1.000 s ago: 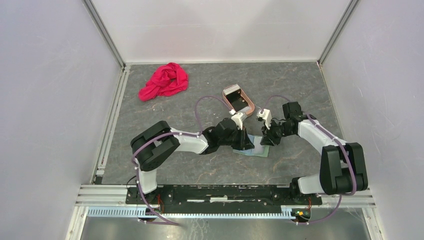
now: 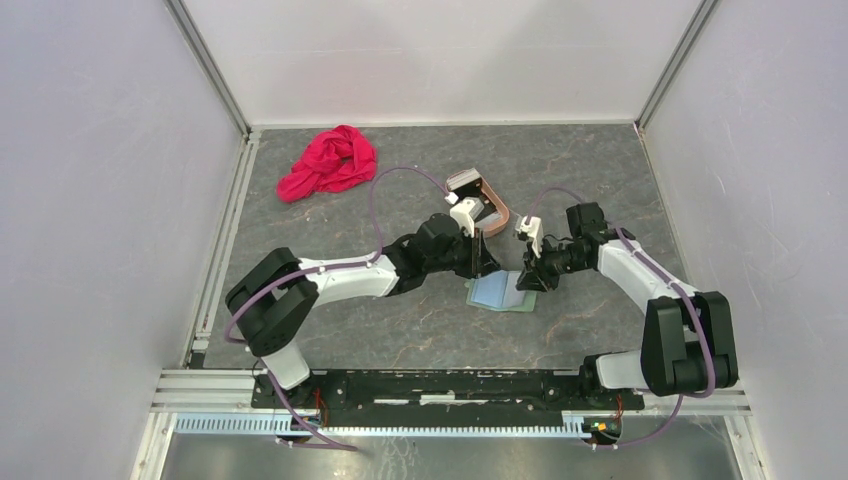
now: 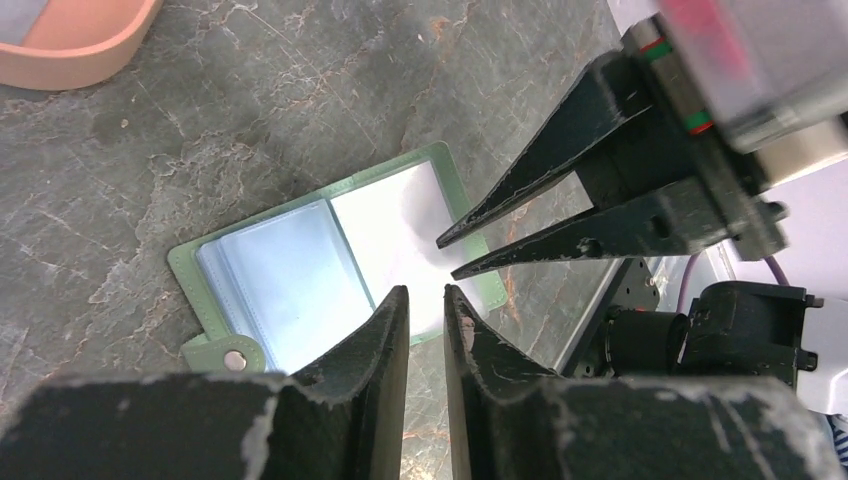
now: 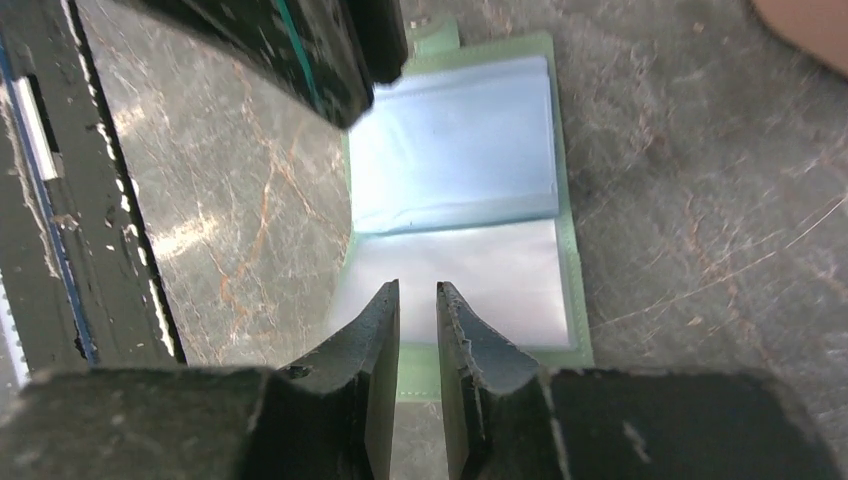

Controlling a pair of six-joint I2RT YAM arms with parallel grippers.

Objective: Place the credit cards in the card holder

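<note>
The green card holder (image 3: pixel 190 280) lies open on the table, its light-blue pocket (image 4: pixel 450 140) beside a white panel (image 4: pixel 460 275). My left gripper is over the holder's edge, its fingers narrowly apart; whether anything is between them I cannot tell. My right gripper is above the white panel, its fingers slightly apart with no object visible between them. In the left wrist view, the right gripper's black fingers point at that panel. A pink tray (image 2: pixel 494 224) behind the holder contains flat card-like items.
A red cloth (image 2: pixel 325 160) lies at the back left. The grey table is clear to the left and at the back right. Walls border the table, and a black rail (image 2: pixel 450 385) runs along the front.
My left gripper has moved back and left, uncovering more of the blue pocket in the top view. The right gripper has shifted only slightly.
</note>
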